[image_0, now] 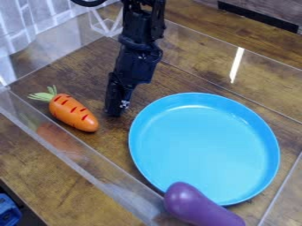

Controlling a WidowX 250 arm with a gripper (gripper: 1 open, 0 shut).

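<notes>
My black gripper (117, 99) reaches down from the top to just above the wooden surface, right of an orange toy carrot (73, 113) with green leaves and left of a blue plate (207, 146). It looks shut, with nothing visible between its fingers. A purple toy eggplant (199, 205) lies at the front right, beside the plate.
A clear plastic barrier runs along the left and front of the work area. A small blue object (7, 212) sits in the bottom left corner. The wooden surface behind and right of the plate is clear.
</notes>
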